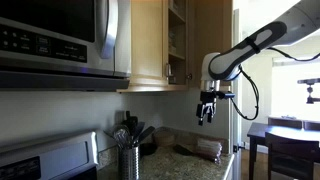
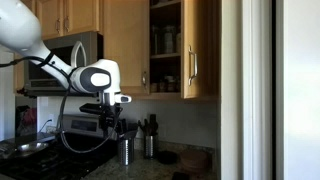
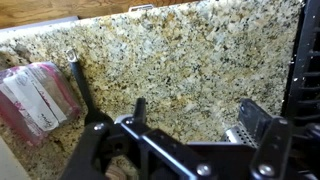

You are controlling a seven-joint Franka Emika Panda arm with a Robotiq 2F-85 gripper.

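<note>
My gripper hangs over the speckled granite counter [image 3: 180, 60], its two dark fingers spread wide with only bare counter visible between them. A black long-handled utensil [image 3: 80, 82] lies on the counter left of the fingers in the wrist view. Beyond it, at the left edge, is a clear-and-pink wrapped package [image 3: 40, 100] with a white label. Part of a perforated metal canister [image 3: 238, 135] shows at the lower right. In exterior view 1 the gripper [image 1: 207, 115] is well above the counter, near the package [image 1: 208, 148].
The metal canister [image 1: 128, 160] holds several upright utensils. A stove grate [image 3: 304, 75] borders the counter at the right of the wrist view. Above the counter, a wooden cabinet door [image 2: 201, 50] stands open. The counter's middle is clear.
</note>
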